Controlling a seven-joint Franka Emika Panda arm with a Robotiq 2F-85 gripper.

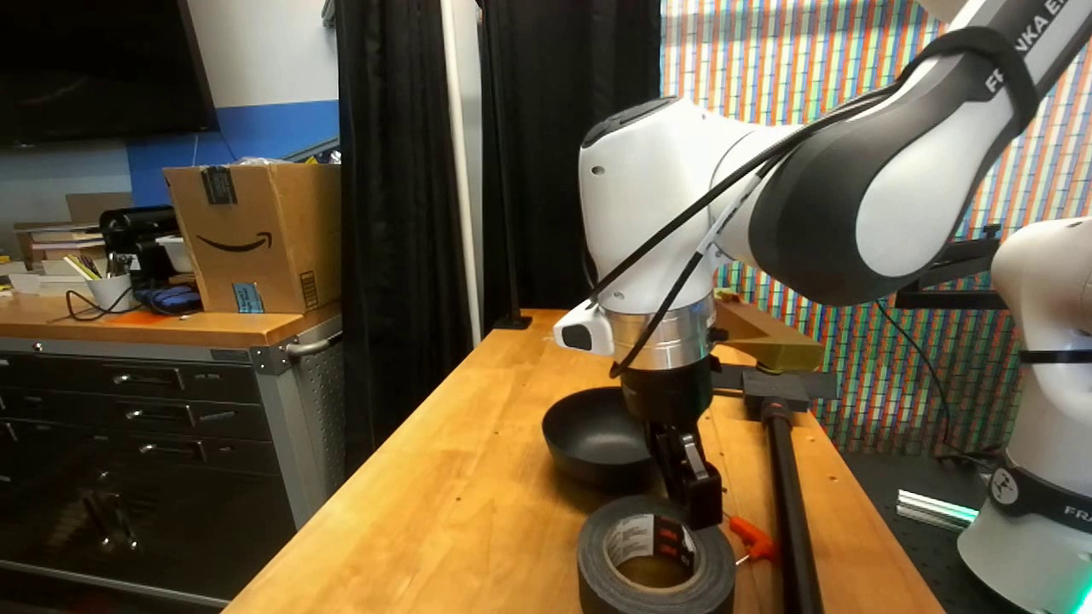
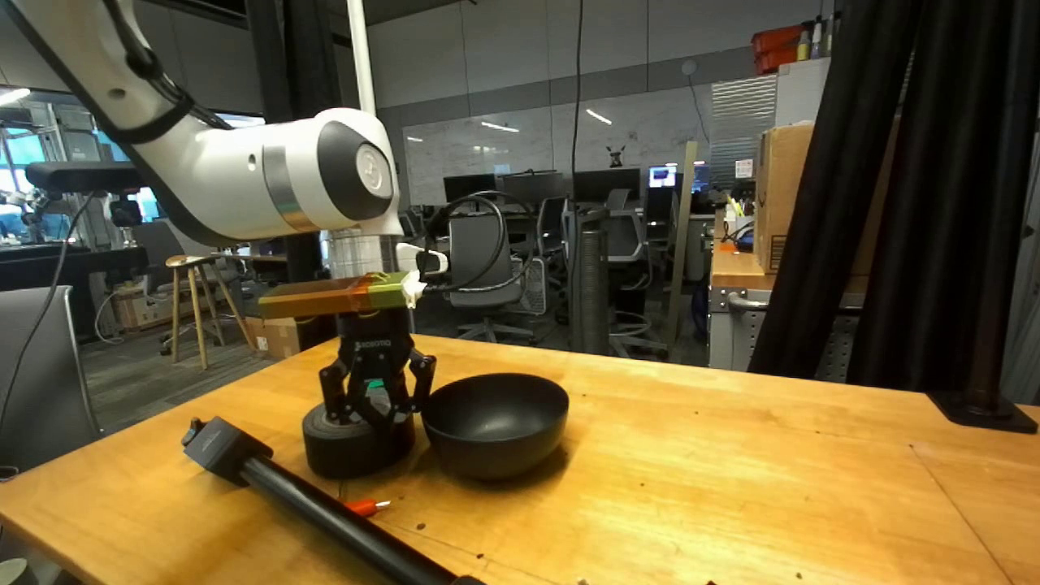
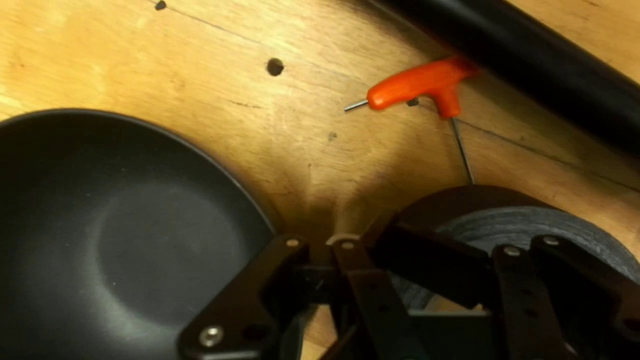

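Note:
A roll of dark duct tape lies flat on the wooden table, its open hole facing up. Beside it, and very close, sits a black bowl that looks empty. My gripper points down at the tape roll, with its fingers shut and nothing seen between them. Exterior view 1 has the gripper at the far rim of the roll; whether it touches is unclear. Along the bottom of the wrist view, dark finger links cover part of the tape roll, with the bowl to their left.
An orange-handled hex key lies by the tape, its shaft reaching the roll's edge. A long black bar runs along the table on the hex key's side. An orange-yellow piece is fixed to my wrist, above the gripper. Bare tabletop lies past the bowl.

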